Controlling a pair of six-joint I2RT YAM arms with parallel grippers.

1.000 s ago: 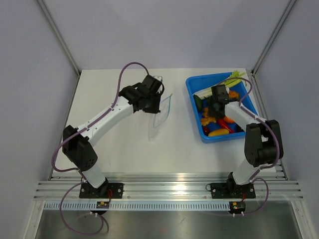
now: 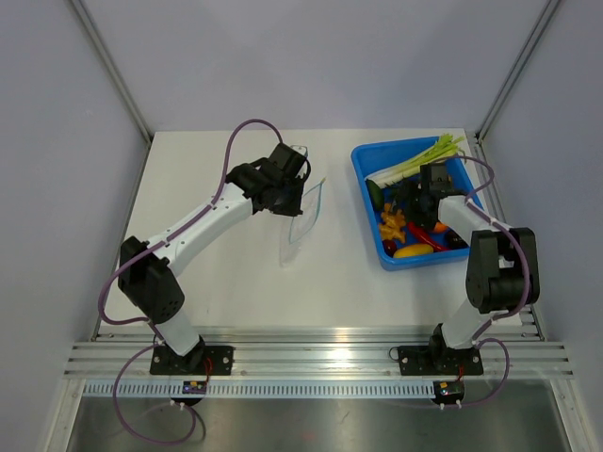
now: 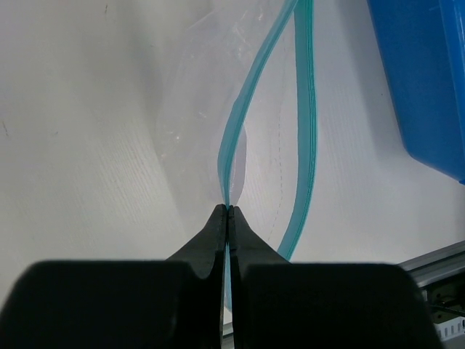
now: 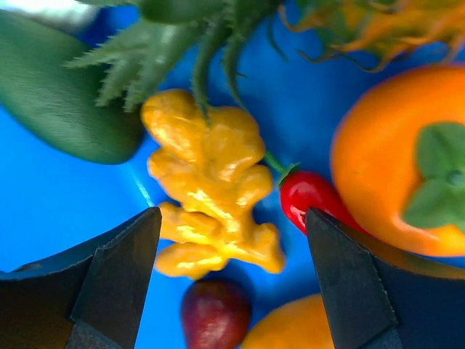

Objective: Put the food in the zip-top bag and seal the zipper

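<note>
The clear zip top bag with a teal zipper stands mouth-open on the white table. My left gripper is shut on one teal zipper edge; the other edge bows away, leaving a gap. Over the blue bin, my right gripper is open with nothing held. Below its fingers, in the right wrist view, lies a knobbly yellow ginger-like piece. Around it are a dark green avocado-like food, a red chili, an orange persimmon-like fruit and a dark red fruit.
Pale green celery lies along the bin's back, and a yellow oblong food near its front wall. Bare white table surrounds the bag and separates it from the bin. The right arm covers part of the bin.
My right gripper has shifted rightward above the bin, covering more of its right side. The left arm and the bag look almost unchanged.
</note>
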